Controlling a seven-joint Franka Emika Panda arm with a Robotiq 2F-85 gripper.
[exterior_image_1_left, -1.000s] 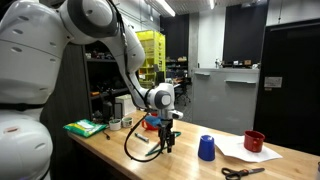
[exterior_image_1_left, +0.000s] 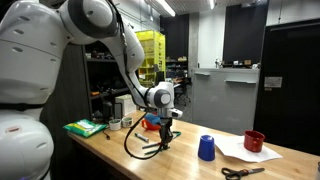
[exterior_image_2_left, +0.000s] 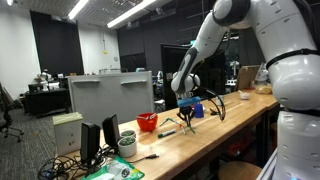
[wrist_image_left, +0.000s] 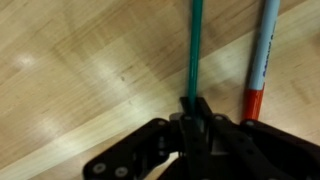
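In the wrist view a thin teal stick (wrist_image_left: 195, 42) runs from the top edge down to my gripper, whose dark fingertips are closed on its near end. The gripper (exterior_image_1_left: 165, 142) is low over the wooden table near its middle. To the right of the teal stick lies a marker (wrist_image_left: 262, 62) with a pale grey barrel and a red end, apart from the stick. Whether the stick's far end touches the table cannot be told.
A blue cup (exterior_image_1_left: 207, 148), a dark red mug (exterior_image_1_left: 253, 141) on white paper and black scissors (exterior_image_1_left: 242, 174) are to the right. Behind the arm sits a red container (exterior_image_2_left: 147, 122). A green packet (exterior_image_1_left: 86, 128) lies at the left. The front middle of the table is mostly clear.
The gripper has shifted slightly at the table's middle over the last second. The cup, mug, paper and scissors have not moved.
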